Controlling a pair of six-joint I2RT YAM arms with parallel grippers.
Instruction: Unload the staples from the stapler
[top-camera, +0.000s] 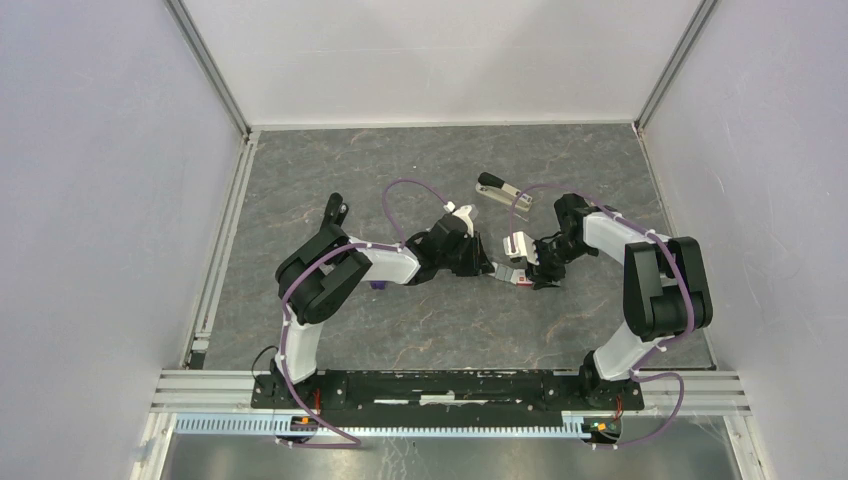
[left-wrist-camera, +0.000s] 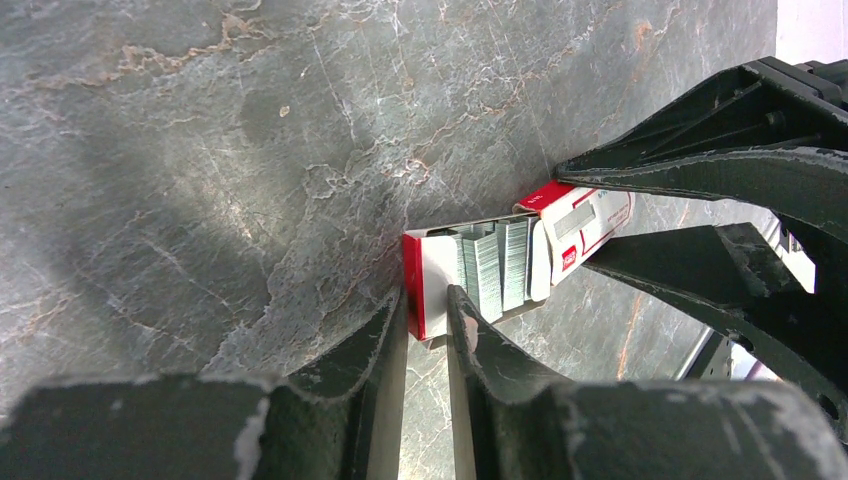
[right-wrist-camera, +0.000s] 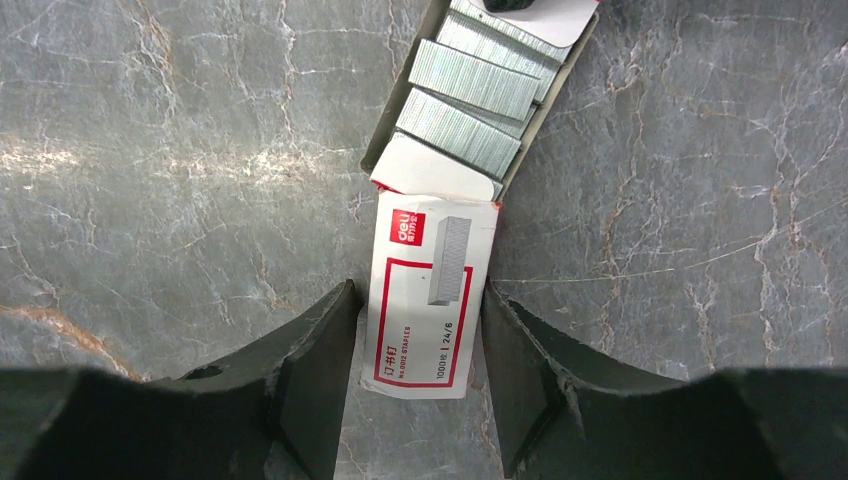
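Observation:
A white-and-red staple box is pulled partly open, its inner tray showing several rows of silver staples. The printed sleeve sits at an angle to the tray. My right gripper has a finger along each long side of this sleeve and is shut on it. At the tray's far end, my left gripper is part open around the end wall, one fingertip inside and the other outside. The stapler, with a black-ended top, lies behind the grippers in the top view; its staple channel cannot be made out.
A black object lies to the left, behind the left arm. Something small and purple shows beneath that arm. The grey table is bare in front of the box.

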